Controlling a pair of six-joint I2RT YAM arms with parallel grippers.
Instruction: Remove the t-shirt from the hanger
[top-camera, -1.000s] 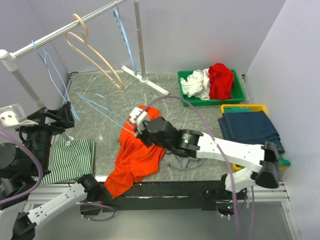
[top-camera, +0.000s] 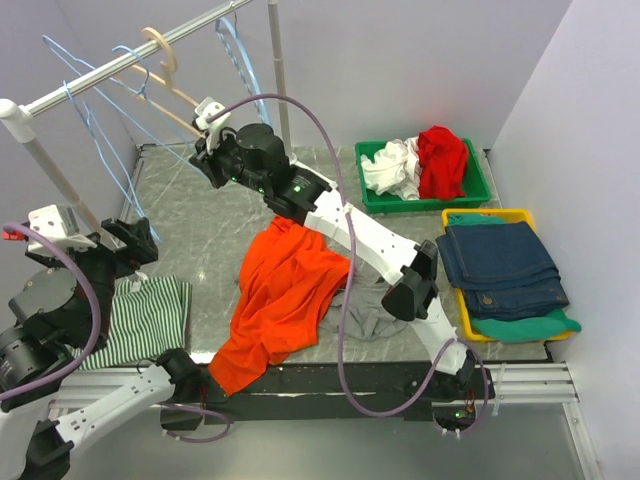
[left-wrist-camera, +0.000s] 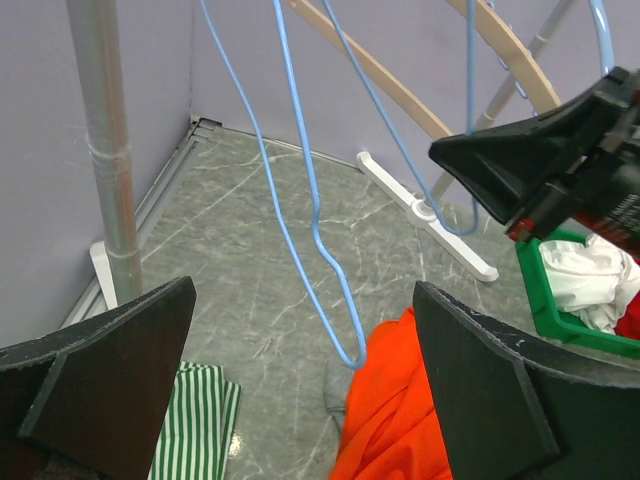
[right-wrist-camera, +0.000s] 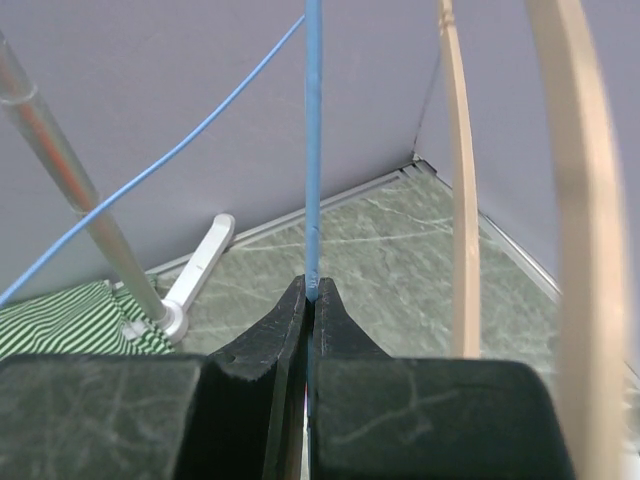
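Note:
An orange shirt (top-camera: 280, 285) lies spread on the grey floor surface, clear of any hanger. My right gripper (top-camera: 204, 163) is up near the rail, shut on one end of a thin blue hanger (right-wrist-camera: 313, 150), whose bar runs up from between the fingertips. In the top view that hanger's hook end is at the rail; whether it rests on it, I cannot tell. My left gripper stands open at the left with nothing between its fingers. Ahead of it another blue hanger (left-wrist-camera: 318, 235) hangs down from the rail.
The rail (top-camera: 125, 62) also carries a wooden hanger (top-camera: 165, 65), close beside my right gripper, and a blue hanger (top-camera: 240, 55). A grey cloth (top-camera: 372, 312) and a striped green cloth (top-camera: 150, 320) lie below. Green (top-camera: 365, 200) and yellow (top-camera: 530, 215) baskets stand right.
My right gripper has travelled from above the orange shirt up and left to the rail, carrying the blue hanger. The left gripper has shifted slightly down and right.

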